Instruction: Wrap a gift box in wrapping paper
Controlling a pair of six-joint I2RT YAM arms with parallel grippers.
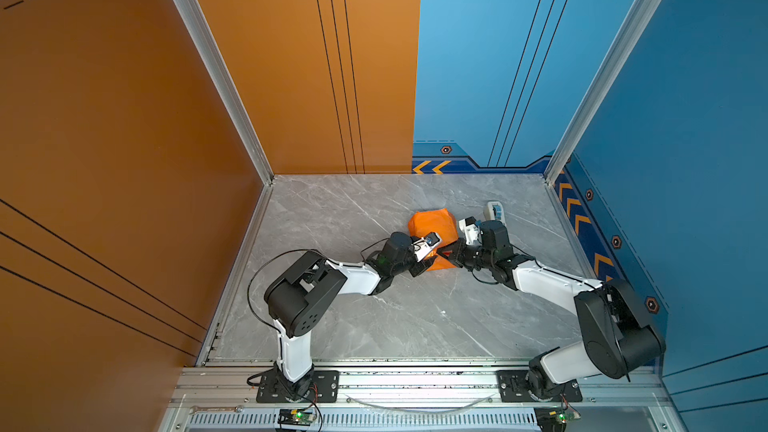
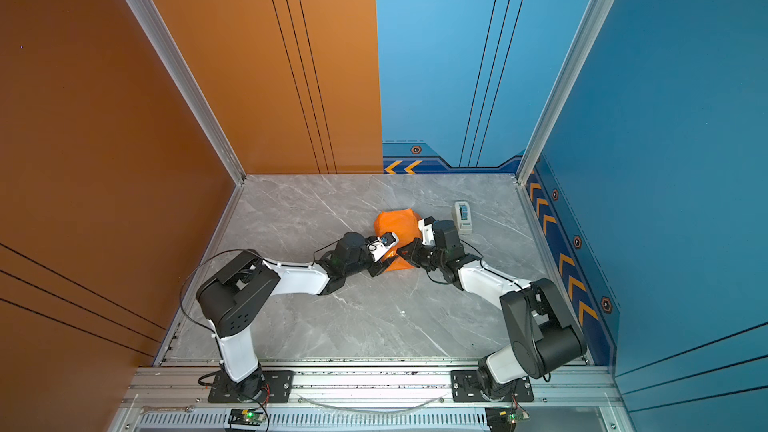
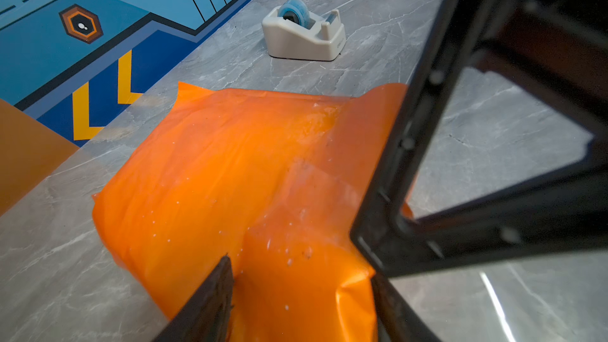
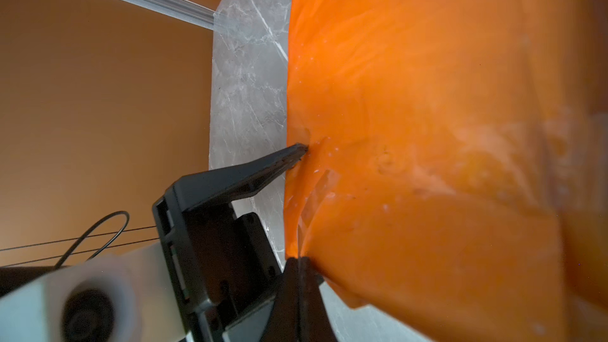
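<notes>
The gift box, wrapped in orange paper [image 3: 253, 152], sits mid-table, its near part partly covered by both arms in the top views. My left gripper is part open, its fingers apart on either side of the package's near end. From the right wrist view, one left finger [image 4: 266, 167] reaches over the paper's edge. A clear strip of tape [image 4: 315, 199] lies on the paper beside that finger. My right gripper is shut, nothing visible between its fingers, its tips at the paper's lower edge; whether they press on it I cannot tell.
A white tape dispenser [image 3: 304, 34] with a blue roll stands behind and right of the box. The two grippers are very close together over the package. Bare grey table [image 1: 320, 208] lies to the left and in front.
</notes>
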